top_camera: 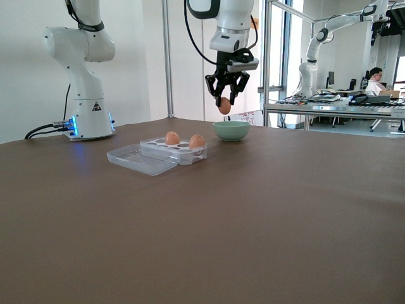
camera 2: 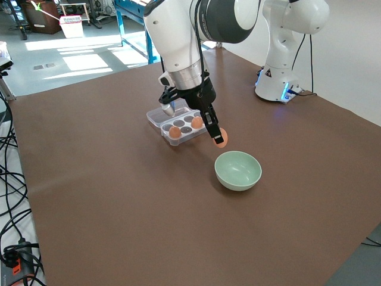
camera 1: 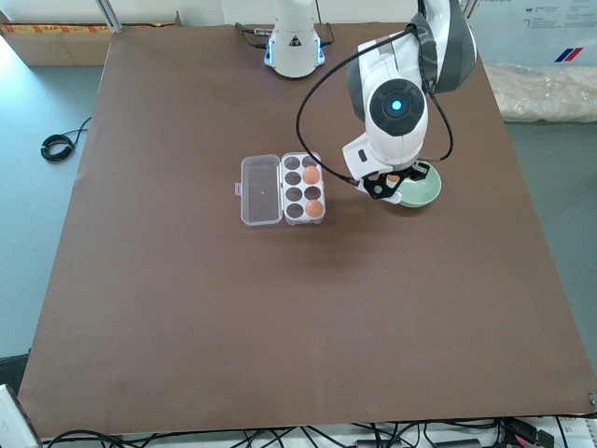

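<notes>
My gripper [top_camera: 224, 95] is shut on an egg [top_camera: 224, 106], held in the air above and beside a pale green bowl [top_camera: 231, 132]. In the right view the egg [camera 2: 221, 140] shows just above the bowl [camera 2: 237, 173]; in the left view the gripper hides part of the bowl [camera 1: 422, 191]. A clear plastic egg carton [camera 1: 294, 191] lies open, its lid [camera 1: 260, 191] flat to one side, with two eggs in it [camera 1: 314, 207] and several empty slots.
My white arm's base [top_camera: 92, 114] stands behind the carton. The brown table [camera 1: 298, 317] is clear across the front. Cables lie beyond its edge.
</notes>
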